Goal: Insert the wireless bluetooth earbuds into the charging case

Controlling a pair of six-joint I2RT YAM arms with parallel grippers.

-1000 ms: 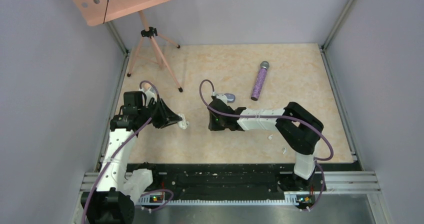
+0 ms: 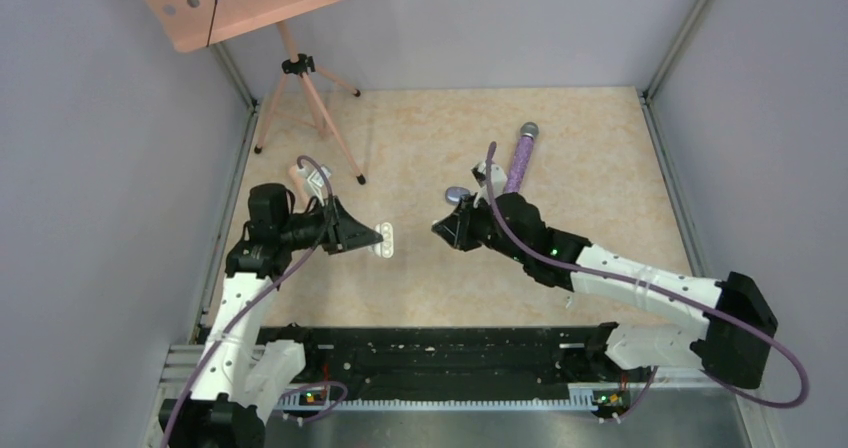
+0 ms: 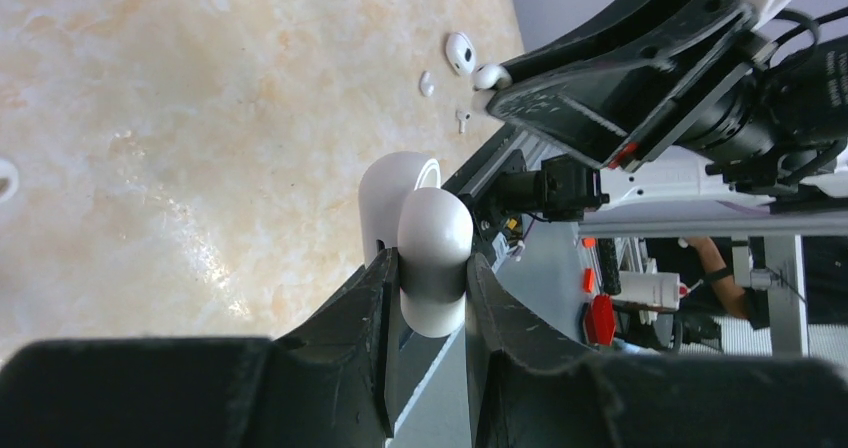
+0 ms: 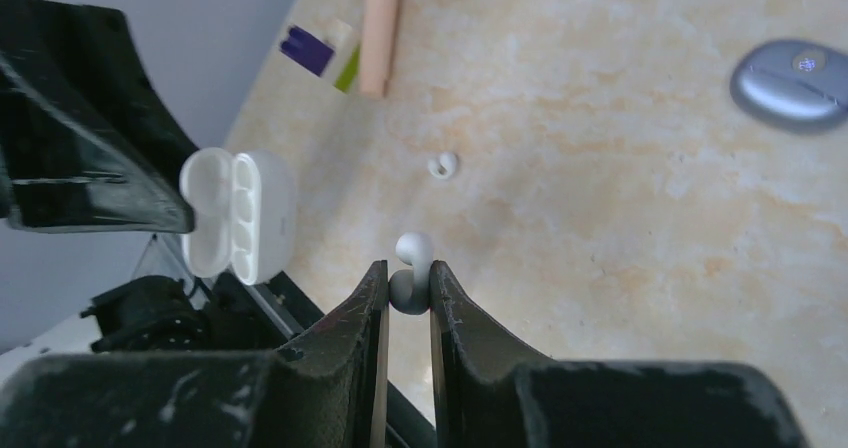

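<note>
The white charging case (image 2: 386, 240) is gripped at the left by my left gripper (image 2: 376, 236), its lid open and its hollows turned toward the right arm. In the left wrist view the shell of the case (image 3: 434, 248) stands between the fingertips. Facing it across a gap, my right gripper (image 2: 438, 230) is shut on a small white earbud, whose rounded head (image 4: 414, 248) pokes out beyond the fingers in the right wrist view. That view also shows the open case (image 4: 262, 213), apart from the earbud. Another small white piece (image 4: 443, 165), looking like an earbud, lies on the table.
A grey mouse (image 2: 457, 195) and a purple microphone (image 2: 521, 158) lie beyond the right gripper. The pink stand (image 2: 318, 103) occupies the back left. Small white pieces, one of them oval (image 3: 460, 53), lie near the right arm. Bare table separates the two grippers.
The right gripper has swung rightward and away from the front edge, its arm now reaching in at a slant. My left gripper has carried the case slightly right.
</note>
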